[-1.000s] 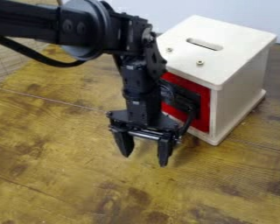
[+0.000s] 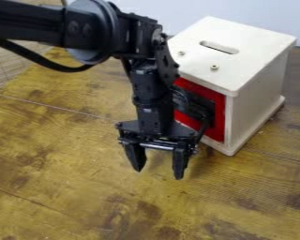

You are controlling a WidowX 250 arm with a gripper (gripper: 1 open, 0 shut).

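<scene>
My black gripper (image 2: pixel 157 161) hangs low over the wooden floor, fingers pointing down and spread apart, with nothing between them. Behind and right of it stands a white box (image 2: pixel 257 89) with a slot and small knobs on top. Its red front panel (image 2: pixel 208 98) is partly hidden by my arm.
The worn wooden surface (image 2: pixel 65 178) is clear to the left and in front of the gripper. A pale wall runs behind the box, and a tiled area shows at the upper left.
My gripper has shifted very slightly to the right; the box stands as it was.
</scene>
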